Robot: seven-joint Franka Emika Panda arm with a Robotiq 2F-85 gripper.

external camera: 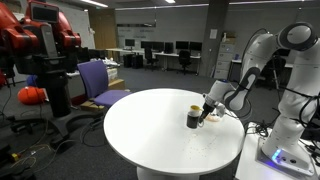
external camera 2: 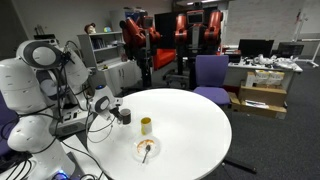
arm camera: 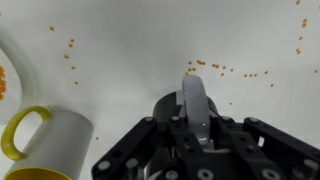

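Note:
My gripper is shut on a pale grey oblong piece (arm camera: 196, 103), seen nearly end-on in the wrist view. I cannot tell what it is or how far it reaches down. Directly beneath it is a dark round cup (arm camera: 168, 106), largely covered by the gripper. The same dark cup (external camera 2: 126, 116) stands upright on the white table, the gripper close to it. A yellow mug (external camera 2: 146, 127) stands nearby; in the wrist view this mug (arm camera: 55, 145) shows its yellow handle at lower left.
A white plate (external camera 2: 137, 153) with a utensil lying on it is near the mug. Small orange bits (arm camera: 198, 63) are scattered on the table around the cup. Most of the round table (external camera: 140, 120) is bare. A purple chair (external camera: 95, 78) stands beyond its edge.

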